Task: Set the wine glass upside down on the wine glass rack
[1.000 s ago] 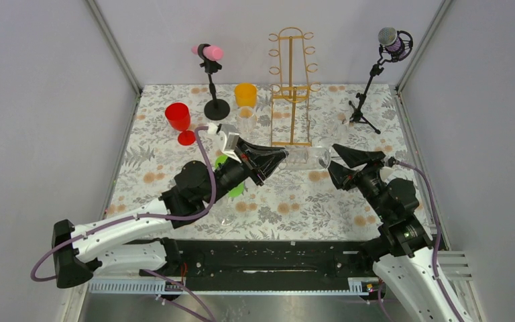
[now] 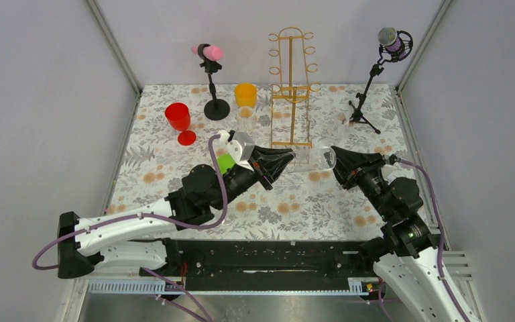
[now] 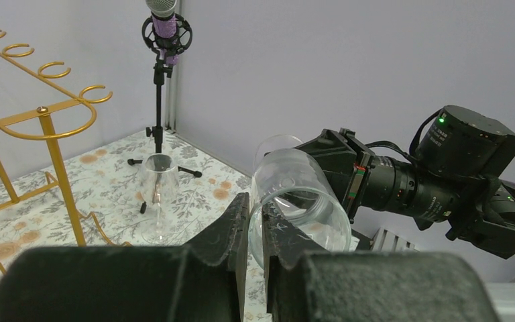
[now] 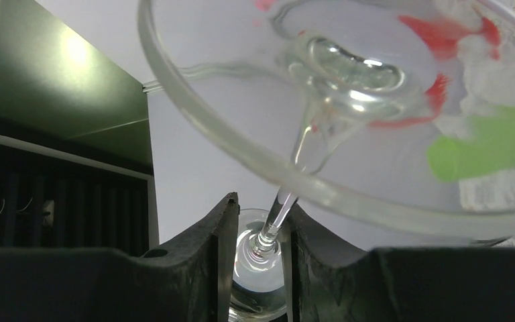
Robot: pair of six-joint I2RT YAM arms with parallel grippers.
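Observation:
A clear wine glass (image 2: pixel 312 159) is held sideways above the table, its bowl toward the left arm and its stem toward the right. My left gripper is shut on the rim of the bowl (image 3: pixel 295 174). In the right wrist view, the glass foot (image 4: pixel 241 144) looms close to the camera. The stem (image 4: pixel 280 211) runs between the parted fingers of my right gripper, very near one of them; contact is unclear. A gold wine glass rack (image 2: pixel 291 87) stands at the back, with empty ring holders.
Red (image 2: pixel 178 116) and orange (image 2: pixel 245 94) cups stand back left, beside a pink-topped stand (image 2: pixel 216 109). A green item (image 2: pixel 225 162) is partly behind the left arm. Another clear glass (image 3: pixel 158 194) stands near the microphone stand (image 3: pixel 159 100). Front centre table is clear.
My left gripper and the glass have shifted slightly right. The right fingers, wide apart before, are now closer together.

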